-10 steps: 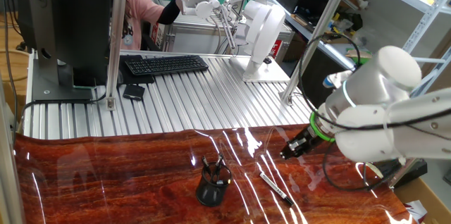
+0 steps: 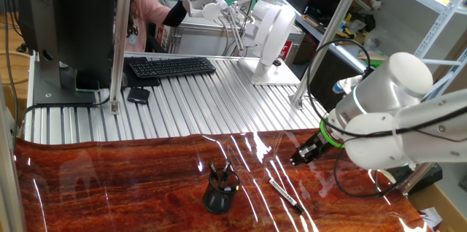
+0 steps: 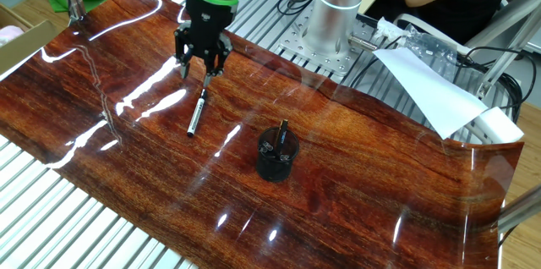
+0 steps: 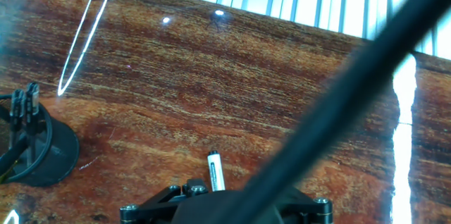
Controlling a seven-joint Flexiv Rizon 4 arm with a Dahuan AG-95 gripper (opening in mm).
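A white marker with black ends lies on the glossy brown wood-patterned tabletop. My gripper hangs above the table near one end of it, fingers spread and nothing held between them. In the wrist view the marker shows just beyond the gripper, its lower end hidden behind the gripper body. A black mesh pen cup stands upright with several pens in it. From the other side, the marker lies to the left of the cup, with my gripper above and behind.
A dark cable crosses the wrist view. Past the wood-patterned surface are a keyboard, a monitor and a white fan-like device on the ribbed metal table. Much of the wood surface is bare.
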